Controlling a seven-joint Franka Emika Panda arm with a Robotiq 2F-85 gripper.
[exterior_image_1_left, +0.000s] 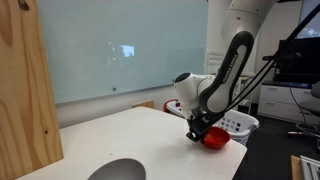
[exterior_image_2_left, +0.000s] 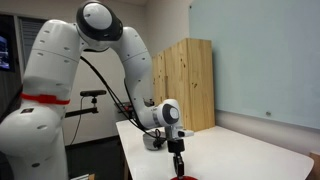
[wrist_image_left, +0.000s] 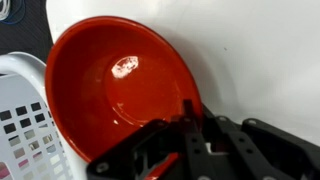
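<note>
A red bowl (exterior_image_1_left: 216, 139) is at the right end of the white table, beside the basket. My gripper (exterior_image_1_left: 197, 133) is shut on the bowl's near-left rim. From the wrist, the bowl (wrist_image_left: 125, 90) fills much of the picture and its inside looks empty. The dark fingers (wrist_image_left: 217, 132) reach over its lower right edge. In exterior view 2 the gripper (exterior_image_2_left: 178, 164) points down, and only a sliver of the red bowl (exterior_image_2_left: 184, 178) shows at the bottom edge. Whether the bowl is clear of the table is hard to tell.
A white slotted basket (exterior_image_1_left: 240, 122) stands right behind the bowl; its rim and slots (wrist_image_left: 22, 120) lie close by in the wrist view. A grey round bowl (exterior_image_1_left: 118, 170) rests at the table's near left. Between them the white tabletop (exterior_image_1_left: 110, 138) is bare.
</note>
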